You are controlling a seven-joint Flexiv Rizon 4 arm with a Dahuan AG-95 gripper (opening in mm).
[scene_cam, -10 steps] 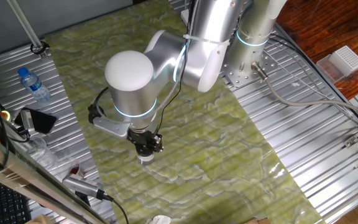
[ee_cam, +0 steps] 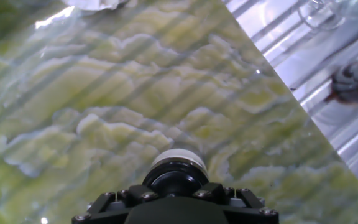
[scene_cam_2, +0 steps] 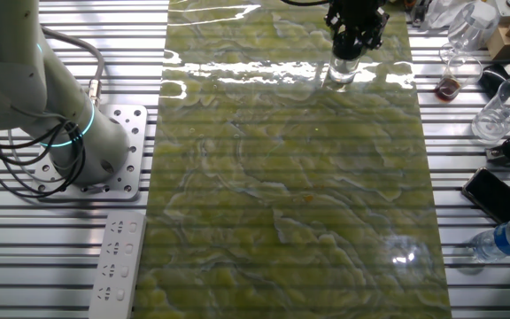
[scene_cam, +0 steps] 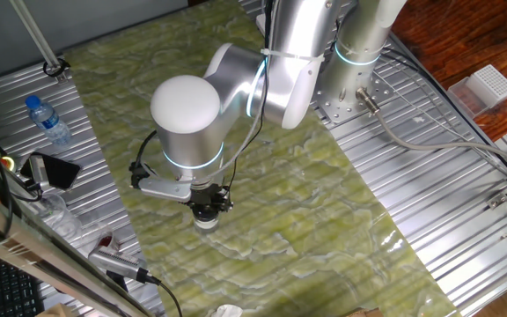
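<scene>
My gripper (scene_cam: 206, 214) points down over the green marbled sheet (scene_cam: 297, 211), its black linkage spread to both sides in the wrist view. Directly at its tip is a small round piece with a pale rim (ee_cam: 180, 155) and a black inner part. From the second exterior view, this shows as a small clear container (scene_cam_2: 342, 71) under the black gripper. The fingertips are hidden by the linkage and the dark part, so whether they press on the container does not show. Whether its base touches the sheet is also unclear.
Beside the sheet stand a water bottle (scene_cam: 49, 121), a black phone (scene_cam_2: 500, 196), clear glasses (scene_cam_2: 503, 110) and a small cup of dark liquid (scene_cam_2: 448, 87). Something white and crumpled (scene_cam: 228, 311) lies at the near edge. Most of the sheet is clear.
Over the last second my wrist has shifted slightly right and straightened. The container at its tip has stayed almost in place. Little differs from a second ago.
</scene>
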